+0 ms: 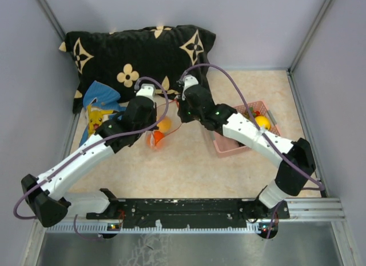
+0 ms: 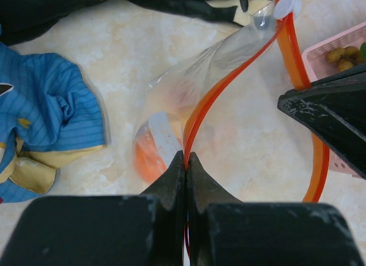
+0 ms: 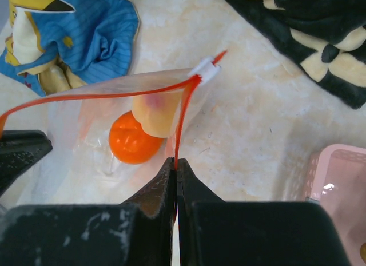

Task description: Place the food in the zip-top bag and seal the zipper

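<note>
A clear zip top bag (image 3: 74,134) with a red zipper hangs between my grippers, holding an orange fruit (image 3: 134,139) and a paler yellow-orange one (image 3: 153,114). My left gripper is shut on the bag's zipper edge; my right gripper is shut on the zipper at the other side. In the left wrist view the right gripper's dark finger reaches in from the right beside the red strip. A white slider (image 3: 201,68) sits at one end of the zipper.
A pink basket (image 1: 230,149) with produce stands at the right. A dark flowered cushion (image 1: 131,60) lies at the back, a blue cloth (image 2: 57,111) to the left. The front table is clear.
</note>
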